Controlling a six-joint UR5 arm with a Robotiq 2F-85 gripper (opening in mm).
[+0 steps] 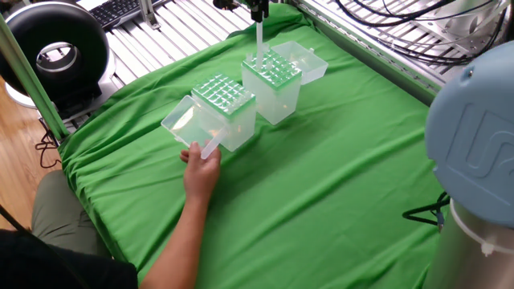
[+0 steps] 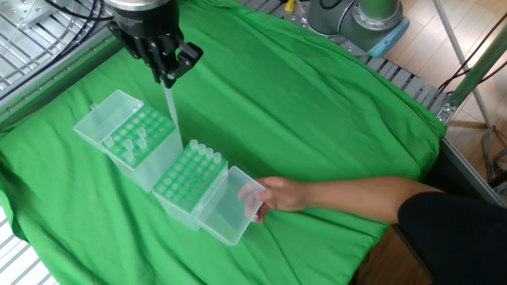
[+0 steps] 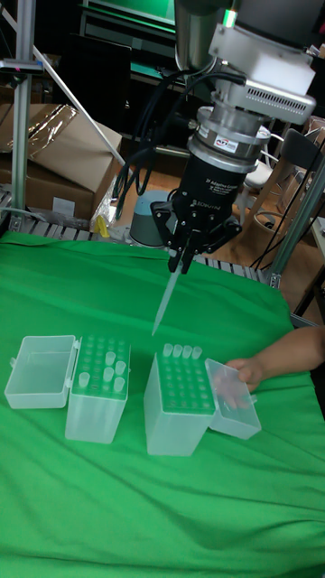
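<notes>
My gripper is shut on a long, slim translucent pipette tip, which hangs point down and slightly tilted. In exterior view 2 the gripper is at the upper left, with the tip's lower end near the gap between two tip boxes. One box, with an open lid, has a green grid top and several scattered tips standing in it. The other box carries a row of several tips along one edge; a person's hand is at its open lid.
A green cloth covers the table, wrinkled at its edges and clear over a wide area. The person's forearm reaches across it. A blue-capped robot part stands at the right of exterior view 1.
</notes>
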